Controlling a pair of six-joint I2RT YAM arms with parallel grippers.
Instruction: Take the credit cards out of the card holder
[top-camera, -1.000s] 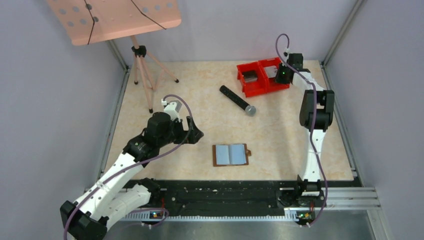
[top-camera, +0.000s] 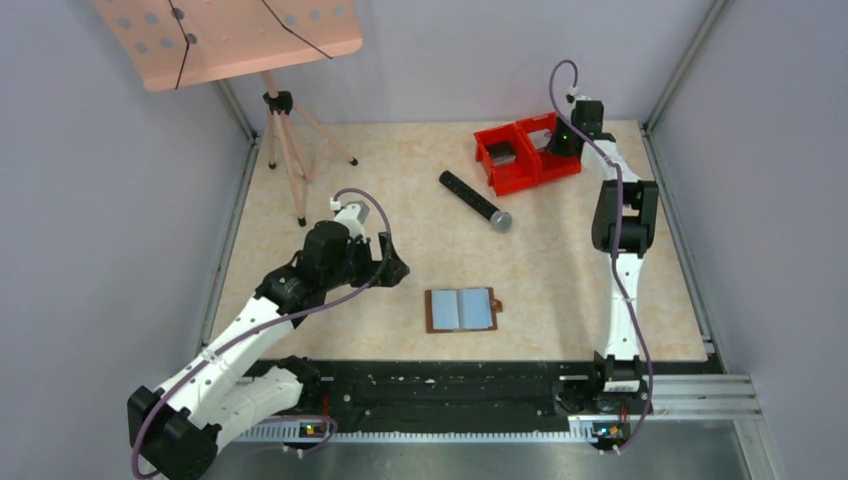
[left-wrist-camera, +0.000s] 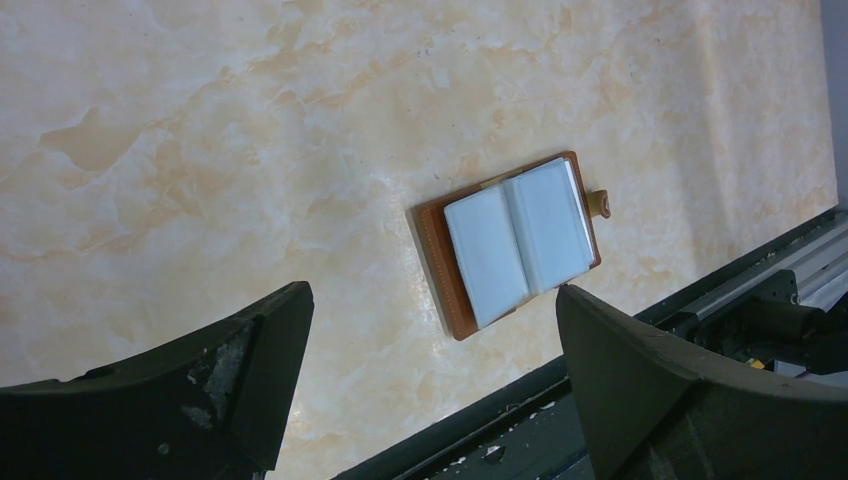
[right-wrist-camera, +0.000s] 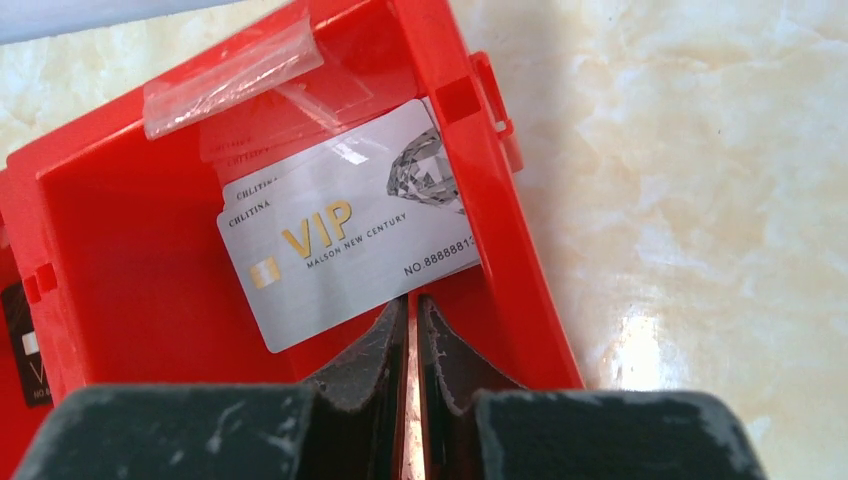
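A white VIP card (right-wrist-camera: 340, 235) with a diamond print lies in the right compartment of the red box, a second card edge showing behind it. The right gripper is shut, its fingertips at that card's lower edge. Whether they pinch the card I cannot tell. In the top view the right gripper (top-camera: 558, 148) reaches into the same compartment. The brown card holder (top-camera: 462, 311) lies spread open near the front edge, its pale sleeves (left-wrist-camera: 515, 240) facing up. Left of and behind it, my left gripper (top-camera: 393, 258) is open and empty.
Inside the red box's (top-camera: 518, 182) left compartment lie dark cards (top-camera: 501, 152). A black microphone (top-camera: 470, 195) rests left of the box. At the back left stands a pink tripod stand (top-camera: 290, 150). The table's middle is bare.
The right gripper has shifted slightly left and back within the red box, and the box's right end has moved a little. My left arm has edged slightly rightward; the card holder is unmoved.
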